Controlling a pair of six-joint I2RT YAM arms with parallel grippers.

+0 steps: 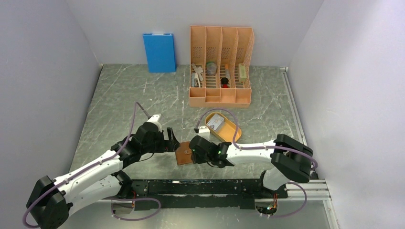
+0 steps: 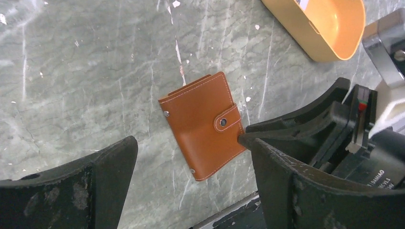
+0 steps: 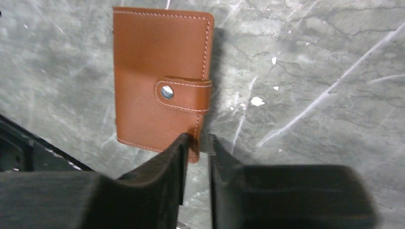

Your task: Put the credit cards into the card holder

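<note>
The brown leather card holder (image 1: 183,153) lies flat on the marble table between both arms, its snap strap fastened. In the left wrist view the holder (image 2: 198,129) lies ahead of my open left gripper, with nothing between the fingers. My right gripper is part open at the holder's lower corner, its two fingers close together near the strap-side edge of the holder (image 3: 143,52). Whether they touch it is hard to tell. A whitish card-like item (image 1: 216,122), probably the cards, rests inside the yellow tray (image 1: 232,131) behind the right gripper.
An orange organizer (image 1: 220,98) with several small items stands at the back centre, beside a blue box (image 1: 160,52). A dark rail (image 1: 205,187) runs along the front. Open table lies to the left and right.
</note>
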